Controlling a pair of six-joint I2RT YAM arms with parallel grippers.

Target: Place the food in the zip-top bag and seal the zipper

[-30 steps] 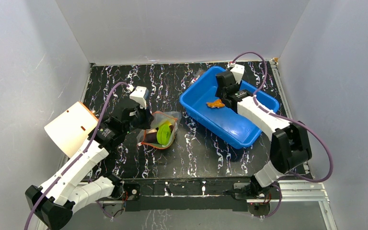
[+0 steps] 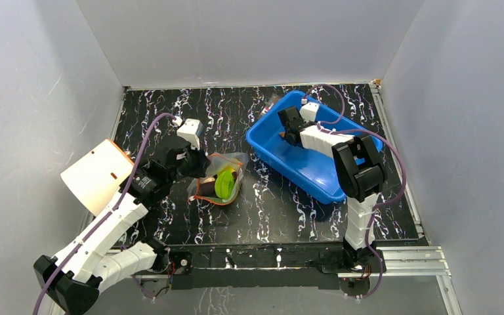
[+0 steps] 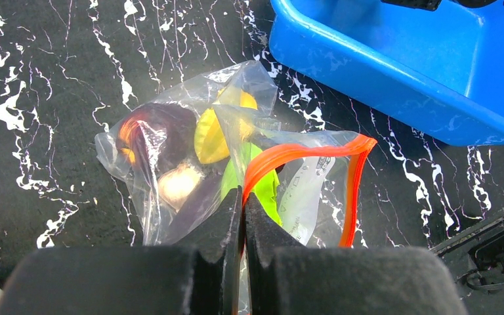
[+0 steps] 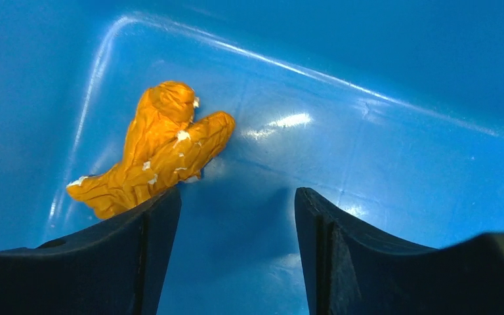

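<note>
The zip bag (image 2: pixel 224 180) stands open on the table with food inside: a yellow item (image 3: pixel 210 134), a green one (image 3: pixel 269 190) and dark pieces. My left gripper is shut at its orange zipper (image 3: pixel 289 149); the zipper runs to the fingertips, and whether it is pinched between them is hard to tell. An orange crumpled food item (image 4: pixel 154 157) lies on the floor of the blue tub (image 2: pixel 321 184). My right gripper is low in the tub, part open, just beside that item, with nothing between its fingers.
A cream board (image 2: pixel 92 174) leans at the left edge. A small package (image 2: pixel 268 104) lies behind the tub. Bare table lies in front of the bag and tub.
My right arm has moved left and down into the tub, over the orange item, which is now mostly hidden from above. The left arm and bag have not moved.
</note>
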